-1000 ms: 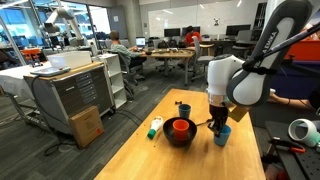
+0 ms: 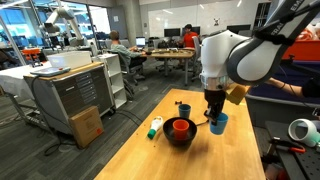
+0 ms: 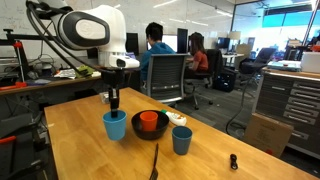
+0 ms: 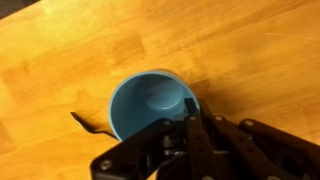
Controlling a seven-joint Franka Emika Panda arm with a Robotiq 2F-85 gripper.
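Note:
A light blue cup [image 3: 115,126] hangs upright just above the table, with my gripper [image 3: 115,110] shut on its rim. In the wrist view the cup's open mouth [image 4: 150,103] faces the camera and its inside looks empty. One finger [image 4: 191,107] reaches over the rim there; the other is hard to make out. From the first exterior view, the cup [image 2: 218,123] is to the right of the black bowl [image 2: 173,141], clear of it. A red cup [image 3: 149,121] sits in that bowl.
A darker blue cup [image 3: 181,140] stands on the wooden table [image 3: 215,164] beside the bowl. A dark spoon or fork [image 3: 154,162] lies nearby. A white and green bottle [image 2: 155,127] is left of the bowl. The table's near left part in the first exterior view is bare.
The arm has risen, and the light blue cup has come up off the table with it, shifting slightly left. The bowl, red cup and bottle have stayed put.

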